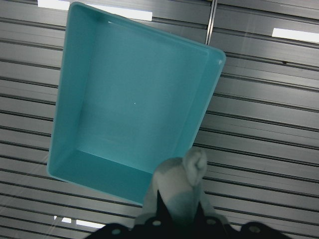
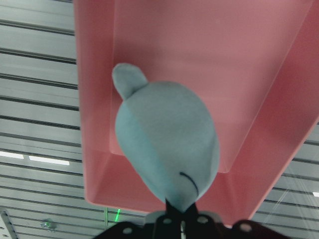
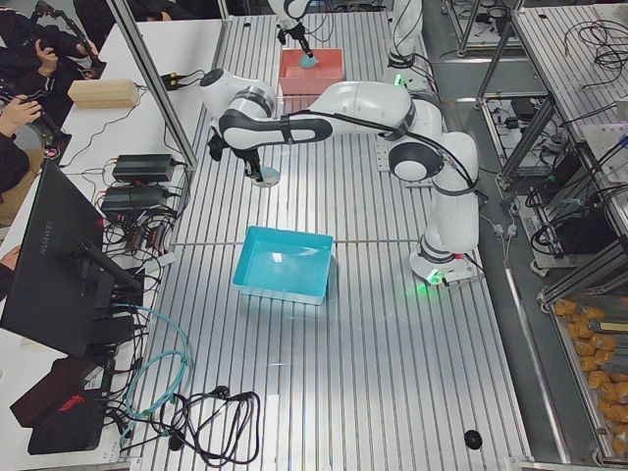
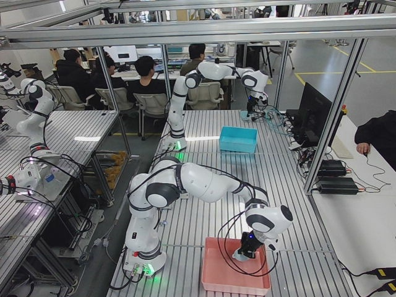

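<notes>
My left gripper [image 3: 250, 162] holds a pale blue-white soft toy [image 1: 177, 191] between its fingers, hanging above the grooved table beside the empty turquoise bin [image 3: 283, 257]. In the left wrist view the bin [image 1: 129, 89] lies beyond the toy. At the other end, my right gripper [image 4: 246, 250] is inside the pink bin [image 4: 235, 278], its fingertips on the narrow end of a light blue plush toy [image 2: 164, 139], which looks pinched there. The pink bin [image 2: 239, 50] holds no other thing that shows in the right wrist view.
A monitor [image 3: 54, 255], black power boxes [image 3: 142, 196] and loose cables [image 3: 211, 422] line one long edge of the table. A metal frame post [image 3: 152, 88] stands at that edge. Bare table surrounds the turquoise bin.
</notes>
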